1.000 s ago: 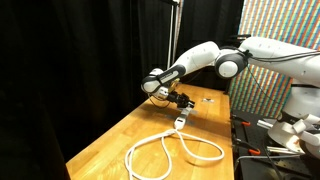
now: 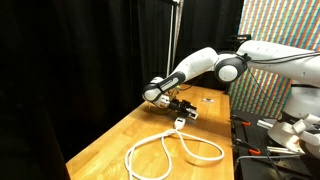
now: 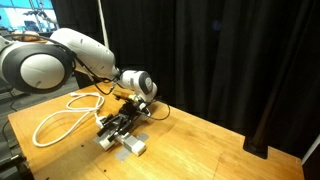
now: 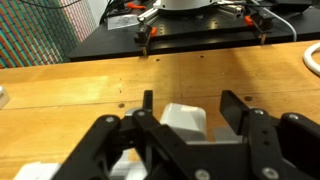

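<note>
My gripper is tilted well over, pointing at a low slant toward the robot's base, its two dark fingers [image 4: 148, 103] standing apart. Between and beyond them, in the wrist view, a small white block [image 4: 184, 120] shows, with a gap on either side of it. More pale surfaces lie lower in that view, partly hidden by the fingers. From exterior view 2, a white block [image 3: 131, 148] lies on the table close beside the gripper [image 3: 112, 136]. A white cable [image 2: 150, 140] with a white end piece [image 2: 180, 123] loops in front of the gripper [image 2: 184, 112].
The wooden table [image 2: 112, 148] is bare on its left side. A black curtain [image 3: 230, 60] hangs behind it. The dark robot base plate [image 4: 210, 32] with orange clamps sits at the table's edge.
The gripper has moved slightly lower, toward the table, compared with about a second ago. The white cable has kept its place.
</note>
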